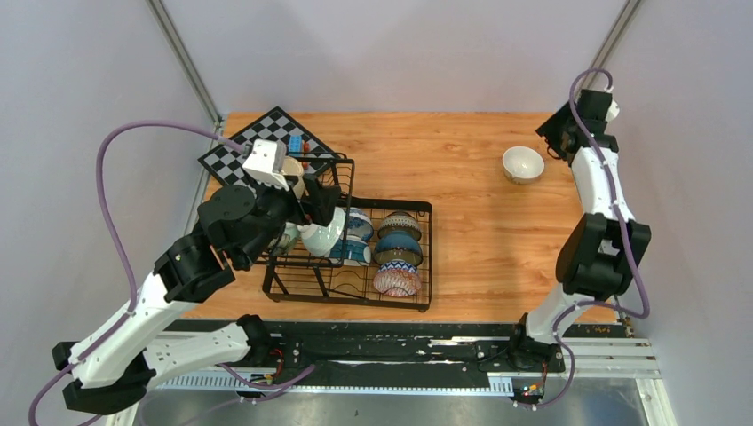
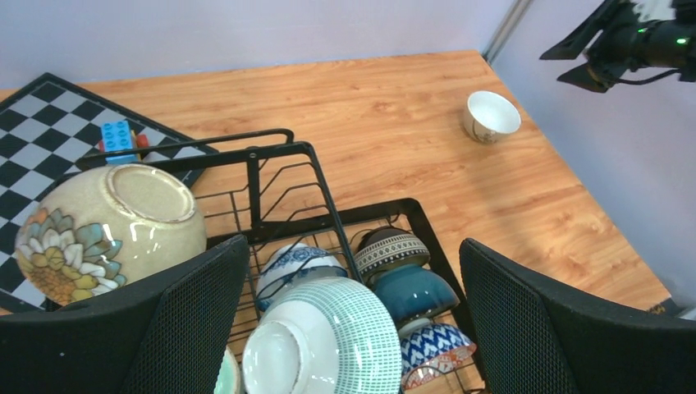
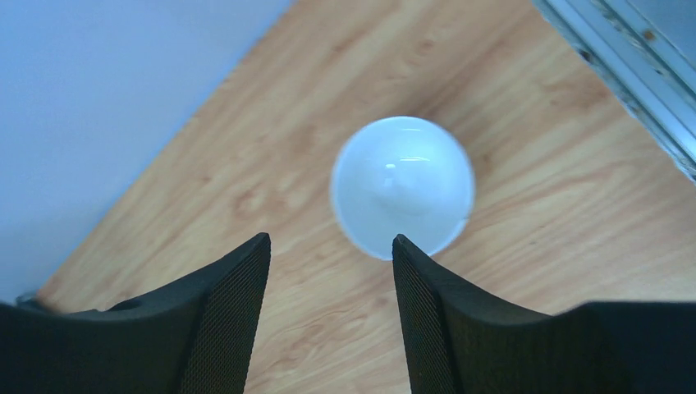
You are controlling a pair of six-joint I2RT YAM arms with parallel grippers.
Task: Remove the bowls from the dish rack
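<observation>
On the bare wood at the far right stands a white bowl (image 1: pixel 523 164), upright and empty in the right wrist view. My right gripper is open, raised to the right of that bowl and apart from it. Over the black dish rack (image 1: pixel 428 257) hangs my left gripper, its fingers wide apart and empty. In the left wrist view the rack holds a flowered bowl (image 2: pixel 78 238), a pale green bowl (image 2: pixel 353 336), a blue-and-white bowl (image 2: pixel 297 267), a brown patterned bowl (image 2: pixel 394 250), a dark blue bowl (image 2: pixel 414 294) and a blue-and-red patterned bowl (image 2: pixel 431 353).
A checkered board (image 2: pixel 41 135) with toy blocks (image 2: pixel 119 139) lies at the back left, behind the rack's raised tier (image 2: pixel 271 152). The wooden table (image 1: pixel 444 169) is clear between rack and white bowl. Walls enclose the back and sides.
</observation>
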